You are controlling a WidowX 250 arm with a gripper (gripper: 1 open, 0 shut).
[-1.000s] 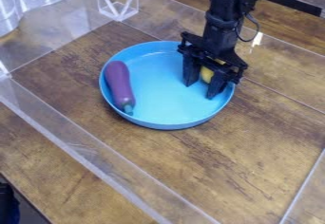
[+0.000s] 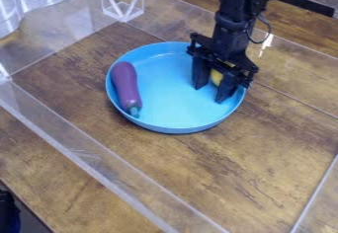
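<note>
A blue round plate (image 2: 169, 107) sits on a wooden surface, holding a purple eggplant (image 2: 126, 87) on its left side. On the plate's right side, my black gripper (image 2: 216, 79) reaches down over a yellow object (image 2: 214, 76). The gripper is shut on that object, which is mostly hidden behind the dark fingers and linkage.
Clear plastic walls (image 2: 79, 158) run along the left and lower left. Bare wood (image 2: 251, 178) lies open below and to the right of the plate. The arm comes down from the top right.
</note>
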